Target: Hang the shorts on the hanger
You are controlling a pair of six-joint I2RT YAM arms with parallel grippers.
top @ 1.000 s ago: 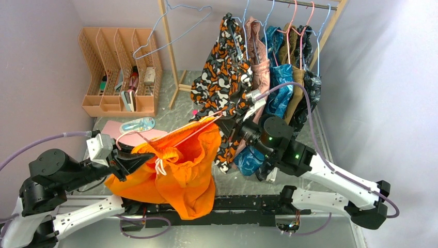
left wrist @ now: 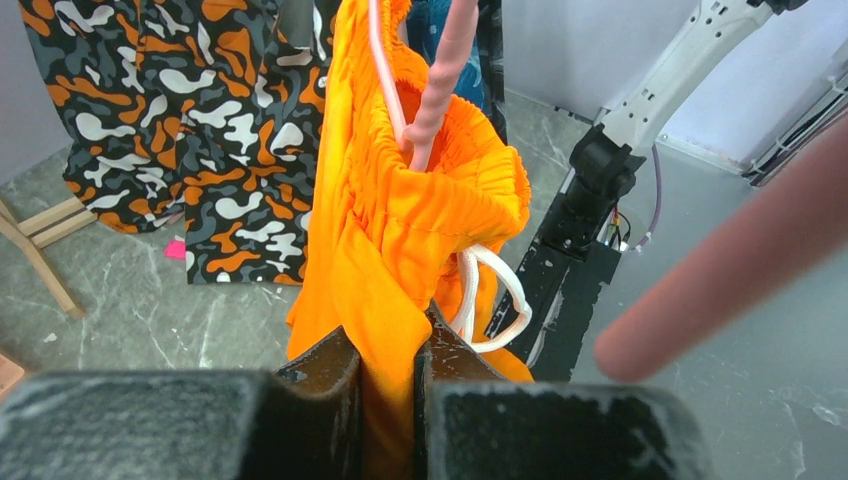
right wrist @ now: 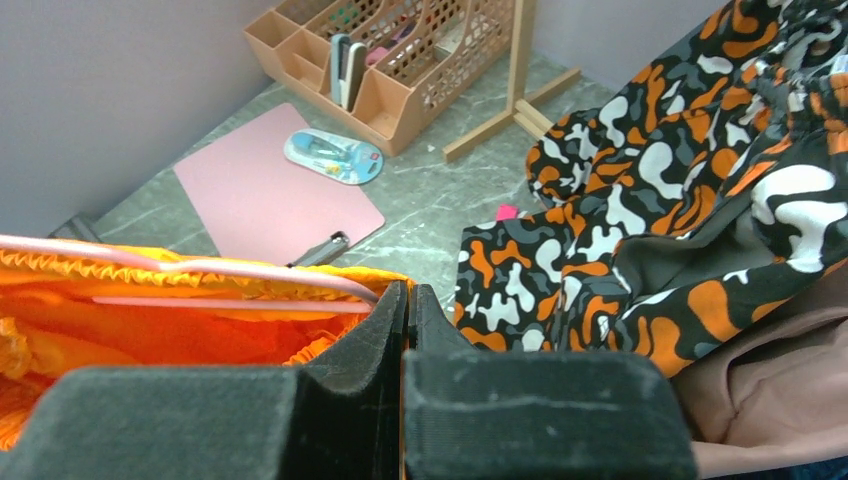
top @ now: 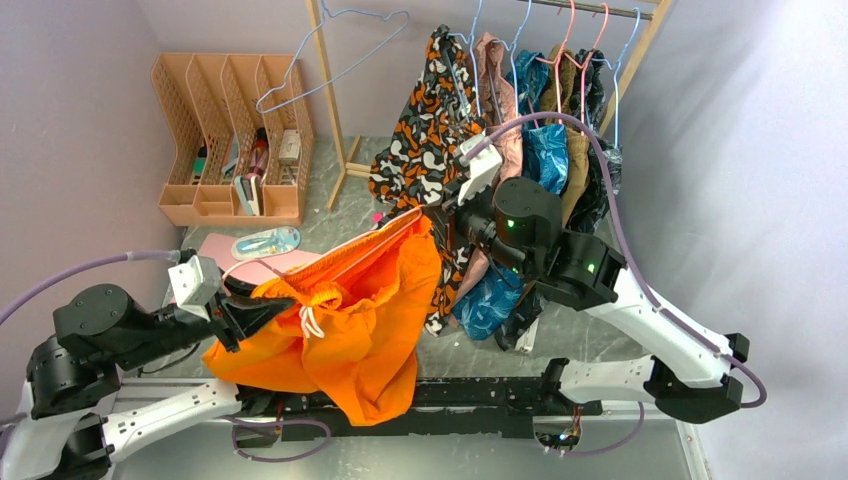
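Orange shorts [top: 350, 360] hang between both grippers, with a pink hanger [right wrist: 250, 272] along and inside the gathered waistband. My left gripper [top: 255, 315] is shut on the waistband near white drawstrings [left wrist: 505, 310]; orange cloth [left wrist: 385, 400] runs between its fingers. My right gripper is shut at the far end of the waistband, where hanger and cloth edge meet its fingertips. Whether it pinches cloth, hanger or both is hard to tell.
Camouflage, pink, blue, brown and dark garments hang on a rail [top: 615, 12] behind my right arm. An empty blue hanger [top: 340, 75] hangs at the left. An organizer [top: 230, 210] and pink mat [right wrist: 230, 190] lie back left.
The right gripper has risen slightly toward the back, lifting the right end of the waistband and hanger. The left gripper has shifted only slightly.
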